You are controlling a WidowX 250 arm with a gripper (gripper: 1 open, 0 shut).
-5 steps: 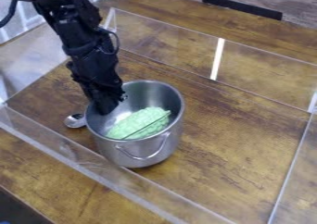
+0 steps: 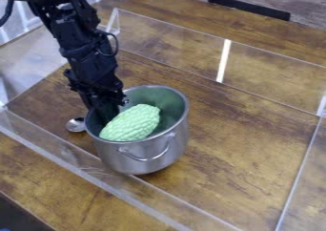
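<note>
A steel pot (image 2: 155, 155) stands on the wooden surface inside a clear-walled area. A pale green textured object (image 2: 132, 123) rests tilted in it, its top near the rim. My black gripper (image 2: 110, 111) reaches down to the left side of the pot's rim; its fingertips are partly hidden there, and I cannot see whether they are apart or together. A metal spoon (image 2: 75, 125) lies on the wood just left of the pot.
Bare wood (image 2: 242, 149) fills the right side. Clear walls border the area, and a dark slot (image 2: 249, 3) shows at the back.
The green object now sits higher and more tilted in the pot. My gripper has shifted slightly left at the rim.
</note>
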